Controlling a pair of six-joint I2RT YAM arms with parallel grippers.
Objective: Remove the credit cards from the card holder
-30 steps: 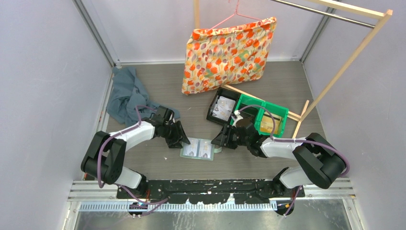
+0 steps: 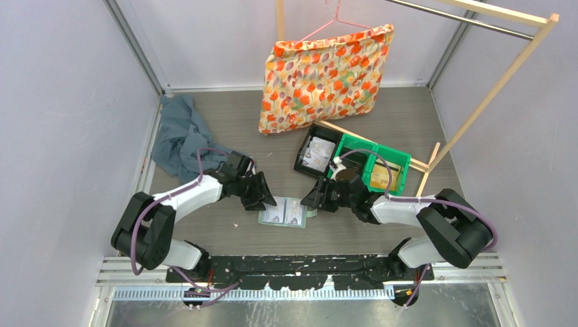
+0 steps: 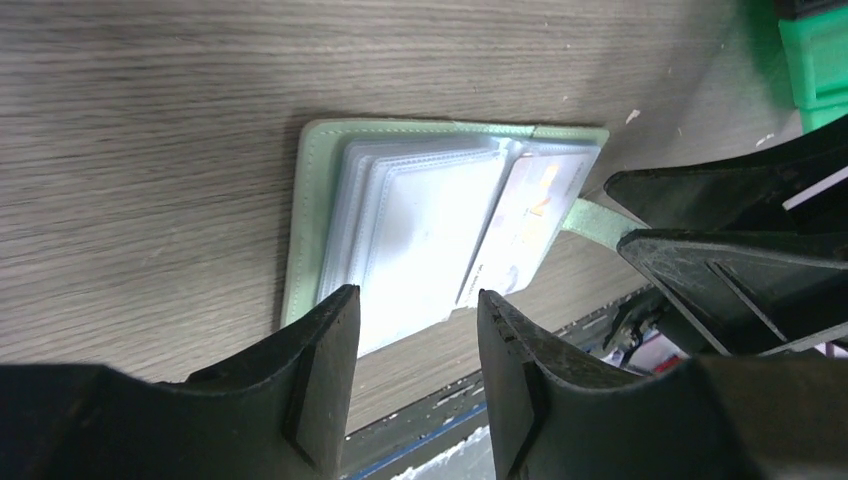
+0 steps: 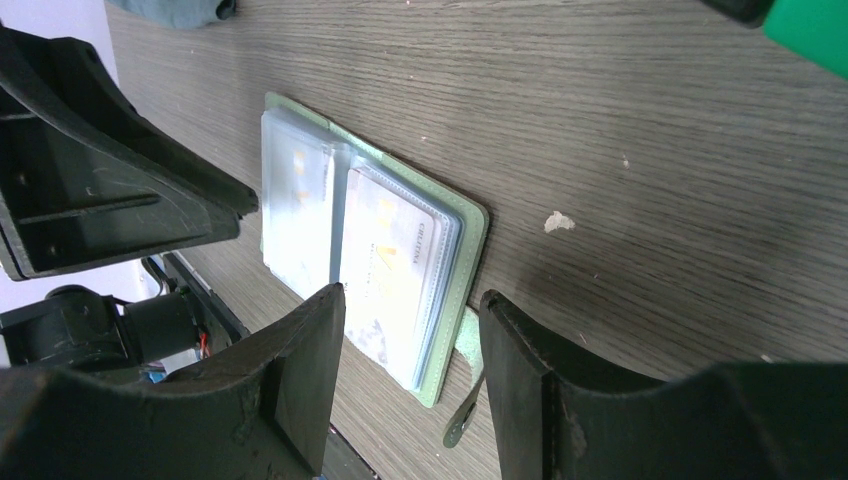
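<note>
The pale green card holder lies open on the table between my grippers, with clear sleeves and cards in it. My left gripper stands open at the holder's left end, nothing between its fingers, facing the near sleeve. My right gripper is open at the other end, over the holder's edge and small strap, also empty. In the left wrist view the right gripper's black body partly hides the strap.
A black bin and green bins stand behind the right gripper. A blue-grey cloth lies at the left, and a floral fabric hangs at the back. Bare table surrounds the holder.
Over the last second my left arm has shifted slightly right and toward the front, and the card holder has moved slightly right. The right arm looks still.
</note>
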